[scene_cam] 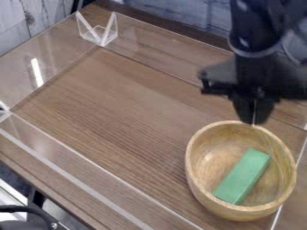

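Note:
A wooden bowl (pixel 206 157) sits at the lower right with a green block (pixel 243 175) lying inside it. My gripper (pixel 249 115) hangs over the bowl's back part, its dark fingers pointing down, raised above the block. The fingertips are blurred, and whether anything is between them is hard to see, though the green block rests in the bowl.
The wooden table (pixel 96 117) is clear to the left and middle. A clear plastic object (pixel 99 27) stands at the upper left edge. The dark arm fills the upper right.

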